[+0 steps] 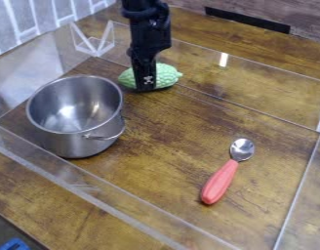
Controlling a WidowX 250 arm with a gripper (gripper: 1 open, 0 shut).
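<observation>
My black gripper (143, 76) points down at a green, bumpy oval object (164, 76) at the back of the wooden table, its fingertips at or over that object; whether they are open or shut on it is unclear. A large steel pot (74, 126) stands to the front left of them. At the right front lies a spoon (221, 179) with a pink-red handle and a steel bowl end.
The wooden table (149, 200) is otherwise clear in the middle and front. Clear panels border the work area on the left. A blue and black item (7, 234) shows at the bottom left corner.
</observation>
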